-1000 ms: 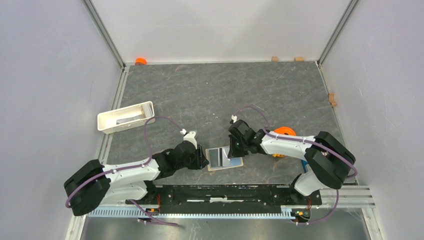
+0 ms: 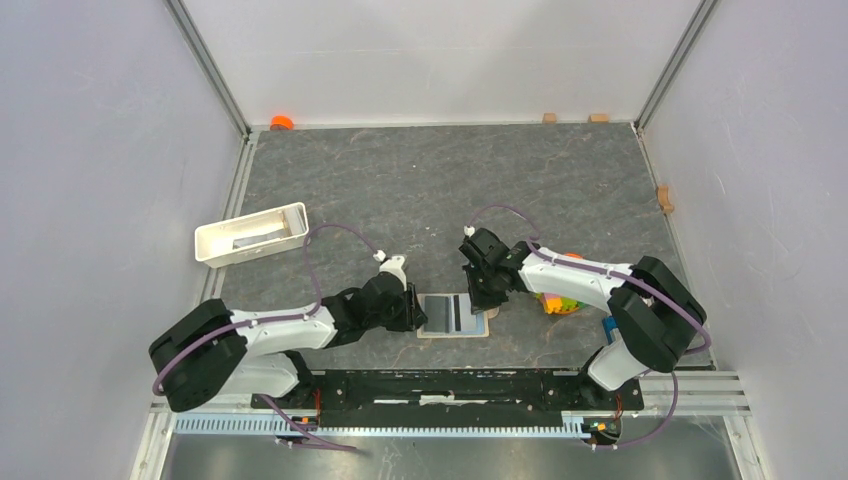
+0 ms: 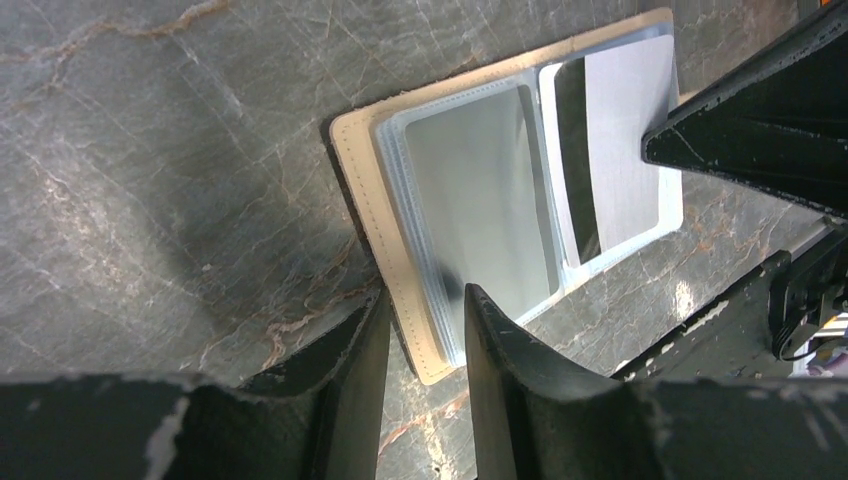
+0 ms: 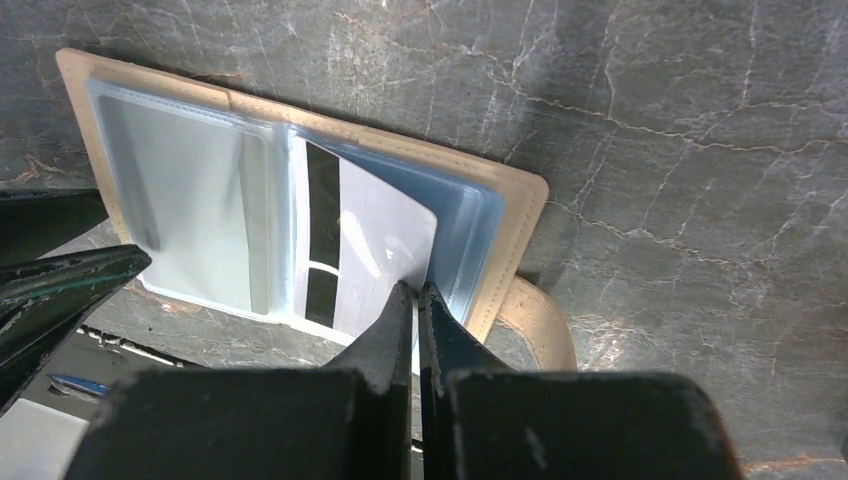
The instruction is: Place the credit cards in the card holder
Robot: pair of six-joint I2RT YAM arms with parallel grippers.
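The card holder (image 4: 190, 200), beige with two clear pockets, lies unfolded between my grippers. A white card with a black stripe (image 4: 375, 240) rests at its right-hand pocket, a little askew; how deep it sits I cannot tell. My right gripper is shut, its tips against the card's right part; nothing clearly shows pinched between them. At the holder's left end, my left gripper stands part open, with the holder's edge seen in the gap between its fingers. The left pocket (image 3: 480, 190) shows no white card.
A cream tray (image 2: 222, 252) with a pale flat item inside stands at the left. Orange and yellow things (image 2: 560, 302) lie under the right arm. The back half of the grey table (image 2: 430, 180) is clear.
My left gripper has moved slightly right, up to the holder's end. The right gripper has shifted a little right, and the card's black stripe now lies nearer parallel to the pocket.
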